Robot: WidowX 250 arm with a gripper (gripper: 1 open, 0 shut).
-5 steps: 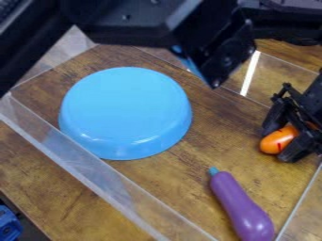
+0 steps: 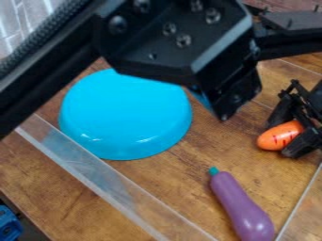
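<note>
A black robot arm spans the top of the view. At the right edge my gripper (image 2: 295,128) is down around an orange carrot (image 2: 276,137), its black fingers on the carrot and partly hiding it. A purple eggplant (image 2: 242,204) with a teal stem lies at the lower middle of the wooden surface.
A blue upturned bowl or dome (image 2: 122,120) sits at the left. Clear plastic walls (image 2: 94,184) edge the wooden floor (image 2: 176,188). A blue object (image 2: 7,223) shows at the lower left corner.
The upper arm has shifted down slightly in the view. The gripper and the carrot stay in nearly the same place at the right.
</note>
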